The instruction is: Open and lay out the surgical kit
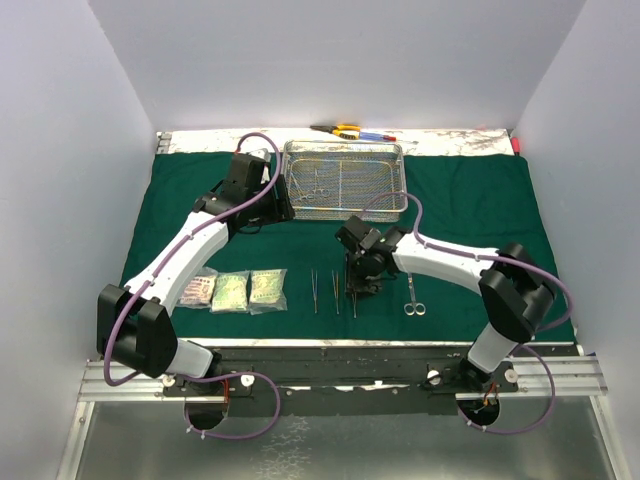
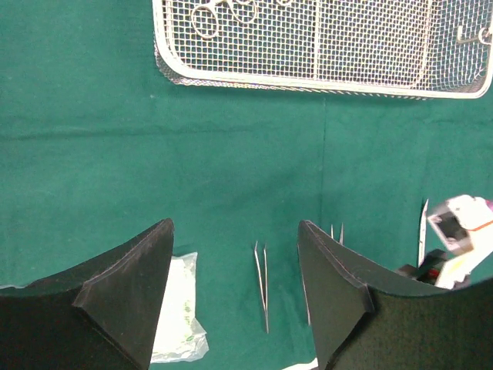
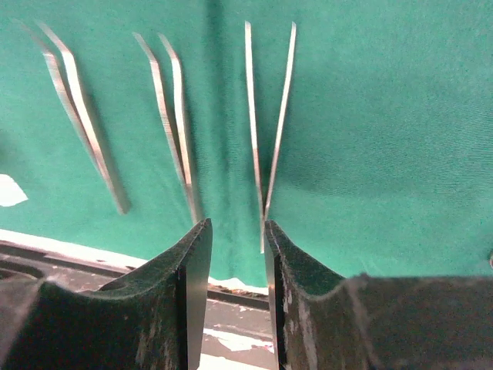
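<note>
My right gripper is low over the green cloth at a pair of slim instruments (image 3: 281, 108), its fingers close together; whether they grip one is unclear. Two other tweezer-like pairs (image 3: 177, 116) lie to their left. My left gripper is open and empty above the cloth near the wire basket (image 2: 323, 85), which holds scissor-like instruments (image 2: 208, 19). Scissors (image 1: 415, 305) lie right of the row in the top view, and three clear packets (image 1: 230, 292) lie at the left.
Pliers and tools (image 1: 350, 133) rest on the back marble strip. The cloth (image 1: 480, 200) is clear at right of the basket; grey walls border both sides.
</note>
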